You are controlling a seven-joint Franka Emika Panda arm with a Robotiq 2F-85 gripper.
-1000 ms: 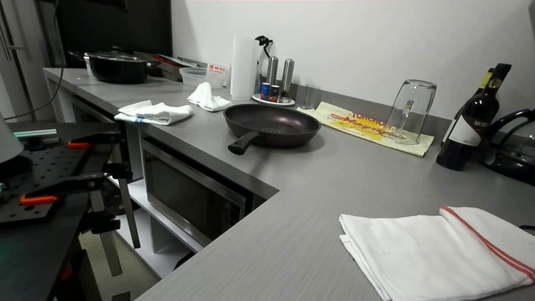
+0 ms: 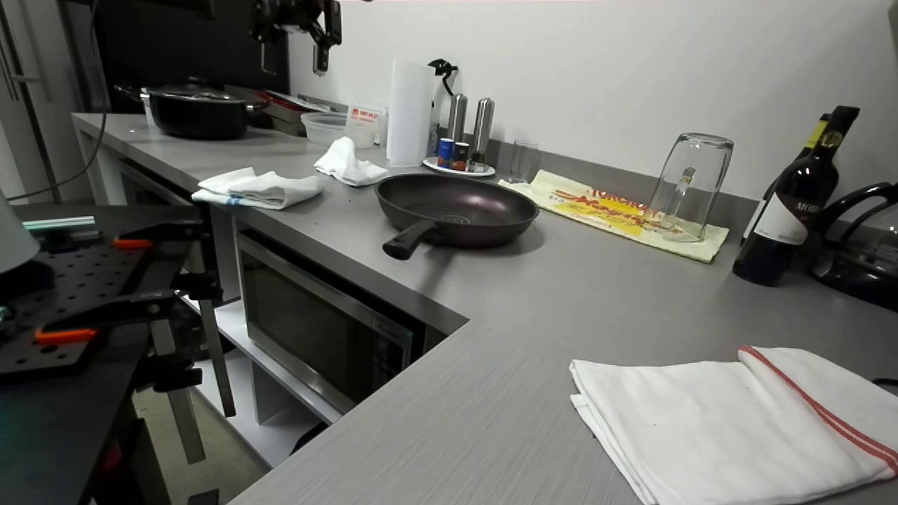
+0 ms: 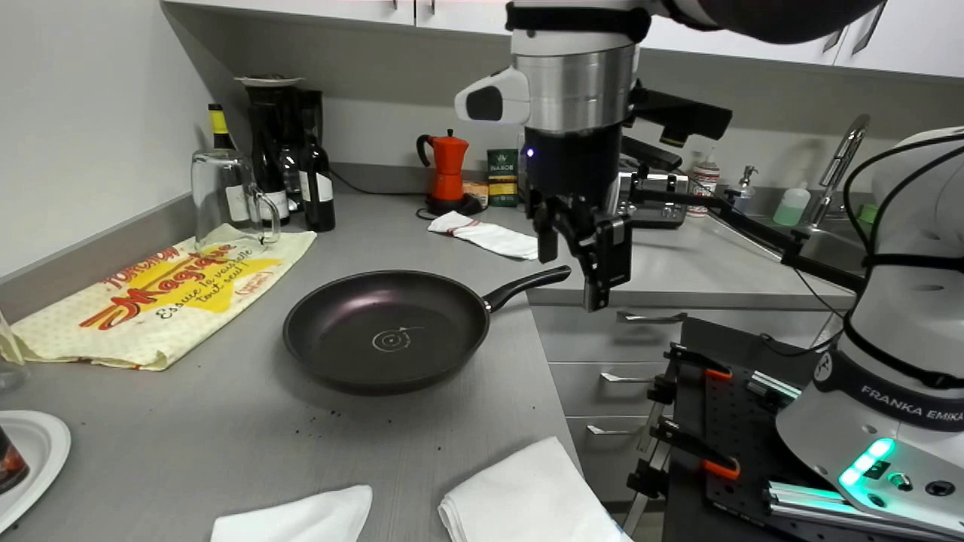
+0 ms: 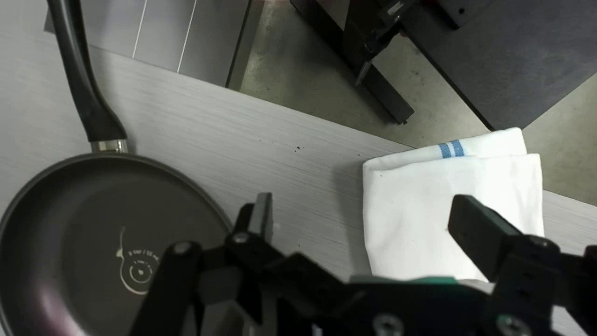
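Observation:
My gripper is open, its black fingers spread wide with nothing between them. In exterior view 1 the gripper [image 2: 292, 59] hangs well above the counter near the top edge. Below it in the wrist view lies a folded white towel [image 4: 425, 213] with a blue stripe, partly under the right finger. To the left of the gripper, a dark frying pan [image 4: 72, 207] rests on the counter, empty, its handle [image 3: 524, 286] pointing towards the counter's front edge. A crumpled white cloth [image 2: 349, 164] lies behind the folded towel.
A glass jug [image 2: 690, 185] stands upside down on a yellow cloth [image 2: 581, 202], with wine bottles [image 2: 787, 210] to its right. A red-striped towel [image 2: 741, 421] lies on the near counter. A paper roll [image 2: 409, 113] and a black pot [image 2: 198, 113] stand farther back.
My gripper has come into the top of exterior view 1, where it was out of sight a second ago. The pan and towels have not moved.

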